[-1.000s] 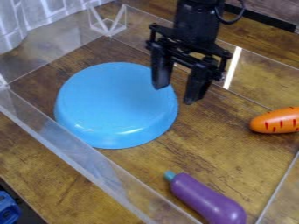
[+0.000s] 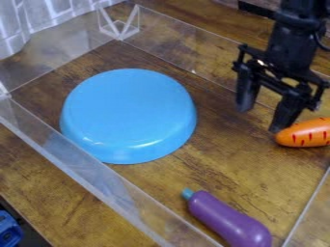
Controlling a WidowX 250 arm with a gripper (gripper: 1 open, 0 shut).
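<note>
My black gripper (image 2: 268, 104) hangs at the upper right, open, its two fingers apart just left of and above an orange carrot (image 2: 304, 133). A blue upturned bowl or disc (image 2: 126, 112) sits on the wooden surface at left. A purple eggplant-like object (image 2: 227, 218) lies near the front right.
Clear plastic walls (image 2: 52, 154) border the wooden area (image 2: 116, 198). Bare wood lies in the middle and behind the blue object. A small blue item (image 2: 8, 230) is at the lower left, outside the wall.
My gripper has moved right, away from above the blue object toward the carrot. The objects have not visibly moved.
</note>
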